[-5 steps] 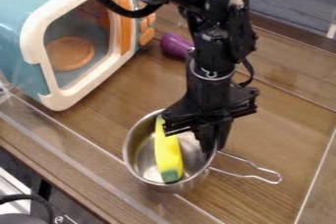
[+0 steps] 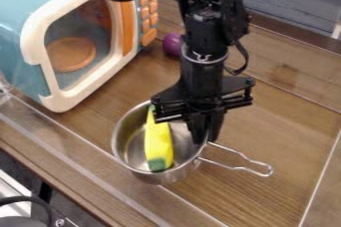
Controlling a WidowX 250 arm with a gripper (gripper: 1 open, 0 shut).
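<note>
A steel pot (image 2: pixel 135 155) with a wire handle pointing right sits on the wooden counter. In it lies a yellow object (image 2: pixel 158 141) with a green front end, slanting from back to front. My black gripper (image 2: pixel 198 137) hangs down over the pot's right rim, by the handle's base; its fingertips are partly hidden, so whether it is shut on the rim I cannot make out.
A toy microwave (image 2: pixel 42 52) in teal and white with orange trim stands back left. A purple object (image 2: pixel 172 44) lies behind the arm. The counter (image 2: pixel 277 121) to the right is clear. The front edge runs along the lower left.
The pot, the yellow object and my gripper have all shifted a little to the left and up in the view, moving together.
</note>
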